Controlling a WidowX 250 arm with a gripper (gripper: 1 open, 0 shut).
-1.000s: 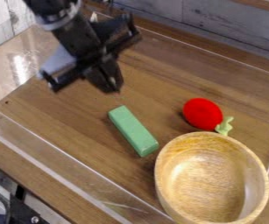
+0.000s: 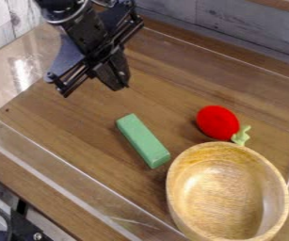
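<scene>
My black gripper (image 2: 115, 75) hangs over the wooden table in the upper left of the camera view, shut, with nothing visible between its fingers. Below and right of it, a green rectangular block (image 2: 144, 141) lies flat on the table. A red toy vegetable with a green top (image 2: 217, 122) lies at the right. A light wooden bowl (image 2: 229, 223) stands at the front right.
The table (image 2: 72, 122) is clear to the left of the green block and along the back. Grey wooden walls (image 2: 229, 28) border the back and left. A pale clear edge strip runs along the front left.
My arm and gripper have shifted slightly up the picture over the last second, coming into sharper view. The block, red vegetable and bowl have not moved.
</scene>
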